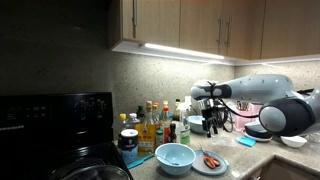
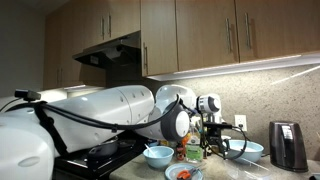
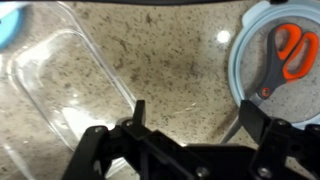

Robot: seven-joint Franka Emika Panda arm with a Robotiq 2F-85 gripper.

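Note:
My gripper is open above the speckled counter, with bare counter and the tips of the scissors' blades showing between its fingers. Right of it in the wrist view, scissors with orange and grey handles (image 3: 291,54) lie on a pale plate (image 3: 238,62); the blades run partly behind the right finger. To the left is a clear plastic container or lid (image 3: 75,75). From exterior view 1, the gripper (image 1: 212,128) hangs behind the plate (image 1: 217,170) and the scissors (image 1: 211,160), apart from both. In exterior view 2 the arm partly hides the fingers.
A light blue bowl (image 1: 175,158) stands left of the plate, before several bottles (image 1: 151,130). Another blue bowl (image 2: 250,151) sits near the wall beside a dark toaster (image 2: 287,146). White bowls (image 1: 293,140) are at the right. Cabinets (image 1: 190,25) hang overhead.

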